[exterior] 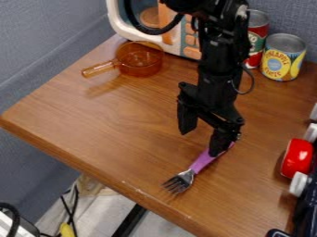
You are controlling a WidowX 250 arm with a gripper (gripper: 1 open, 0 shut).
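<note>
My black gripper (205,130) is low over the right middle of the wooden table, just above the fork's handle. A fork with a purple handle (203,162) lies near the front edge, its metal tines (176,184) pointing down-left. The upper end of the handle is hidden behind the gripper, and I cannot see whether anything is between the fingers.
A brown pan (139,61) and a white toy appliance (122,18) stand at the back. Cans (283,60) stand back right. A red bottle (296,158) and dark items (307,208) line the right edge. The left middle is clear.
</note>
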